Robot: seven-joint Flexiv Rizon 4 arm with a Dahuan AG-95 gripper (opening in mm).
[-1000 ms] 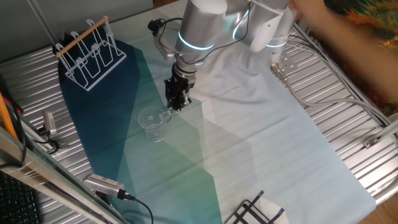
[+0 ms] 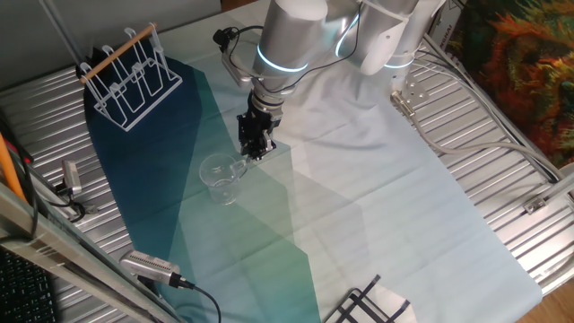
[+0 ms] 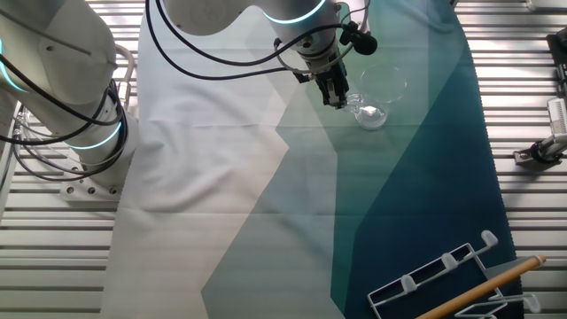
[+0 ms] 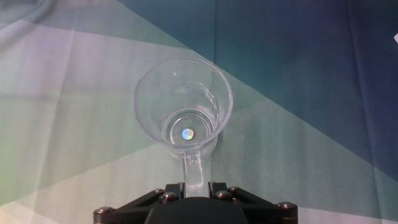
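Note:
A clear cup [image 4: 182,93] stands on the cloth with its handle [image 4: 194,174] pointing toward my gripper. In the wrist view the handle lies between the two black fingers; whether they press on it or stand slightly apart from it cannot be made out. Both exterior views show the gripper [image 2: 256,152] [image 3: 335,99] low at the cup's handle side, beside the transparent body of the cup [image 2: 222,184] [image 3: 372,115]. The cup looks upright and empty, with a small bright spot at its bottom.
A white wire rack with a wooden bar [image 2: 119,54] [image 3: 478,291] stands on the dark blue part of the cloth. A black wire frame [image 2: 363,305] lies at the near edge. Camera units [image 2: 151,266] sit at the side. The pale cloth is largely clear.
The blurred skin-coloured shape at the upper right a second ago is gone. The arm and the cup show no clear movement.

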